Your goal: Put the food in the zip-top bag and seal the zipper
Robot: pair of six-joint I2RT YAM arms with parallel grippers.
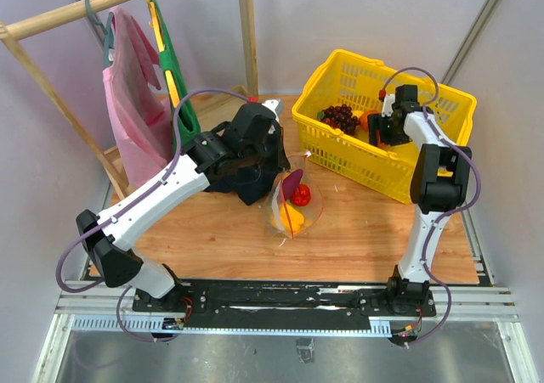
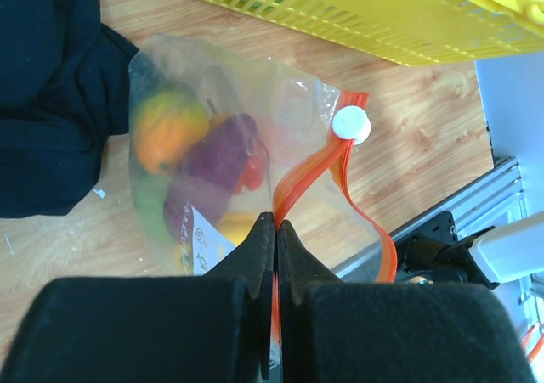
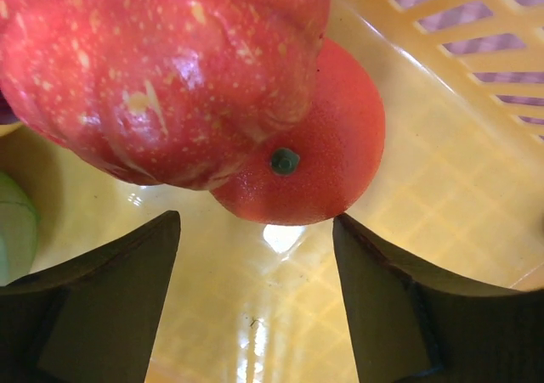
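Note:
The zip top bag (image 2: 195, 171) holds a mango, an eggplant (image 1: 291, 185), a red piece (image 1: 301, 194) and yellow food. My left gripper is shut at its orange zipper rim, the bag hanging open below. My right gripper is inside the yellow crate, part open, its fingertips just short of an orange-red round fruit (image 3: 331, 145) with a green stem spot, which lies partly under a larger red lumpy fruit (image 3: 170, 69). Nothing shows between those fingers.
The yellow crate (image 1: 365, 171) also holds dark grapes (image 1: 340, 118) and a green item (image 3: 13, 230). Dark cloth (image 2: 42, 120) lies left of the bag. A wooden rack with hanging pink and green items stands at left. Bare table lies right of the bag.

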